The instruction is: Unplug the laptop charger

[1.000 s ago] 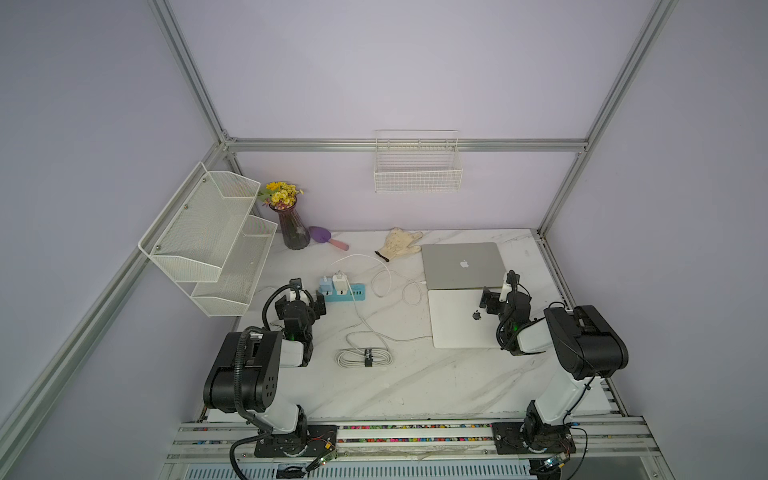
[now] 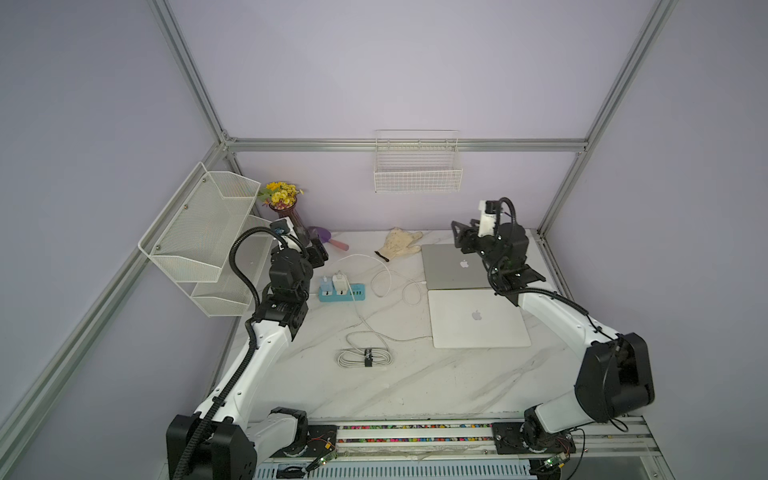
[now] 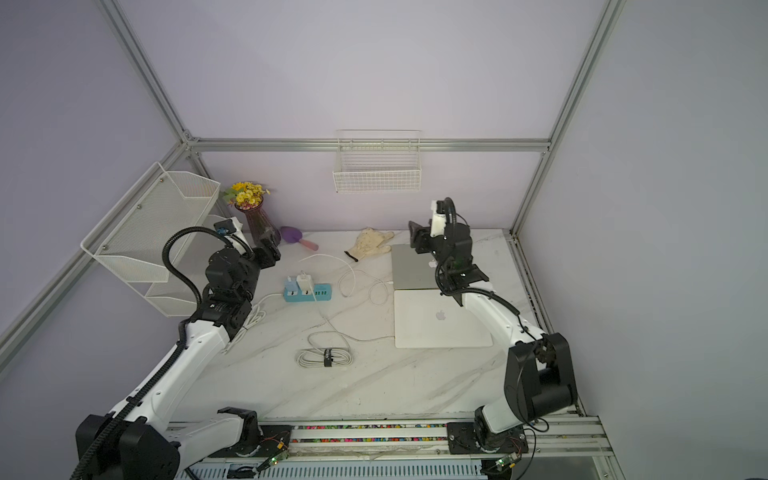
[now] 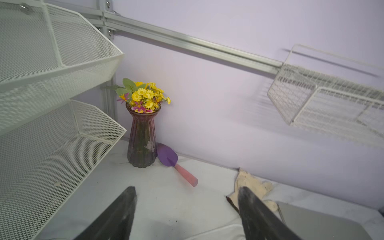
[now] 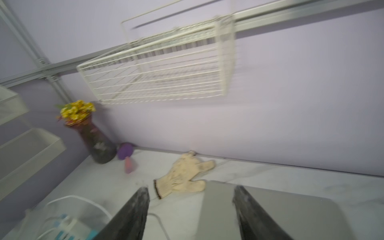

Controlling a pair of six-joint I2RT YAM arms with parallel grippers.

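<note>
A blue power strip (image 2: 357, 293) lies left of centre on the table. Two plugs stand in it: a bluish one (image 2: 326, 285) and a white charger (image 2: 341, 282), whose cable (image 2: 357, 313) runs down the table. On the right lie a silver laptop (image 2: 448, 268) and, nearer, a whiter laptop (image 2: 472, 328), with a cable meeting its left edge. Raised above the table's left part, my left gripper is open and empty. My right gripper, likewise open and empty, hangs over the silver laptop. Neither touches the strip or the plugs.
A flower vase (image 4: 142, 140), a purple scoop (image 4: 167, 155) and a glove (image 5: 182, 176) sit along the back. Mesh shelves (image 2: 204, 228) flank the left side; a wire basket (image 2: 417, 180) hangs behind. A bundled cable (image 2: 352, 357) lies mid-table, with clear surface in front.
Both arms have stretched out from their folded poses, rising and reaching toward the back. The strip, plugs, cables and laptops have stayed put.
</note>
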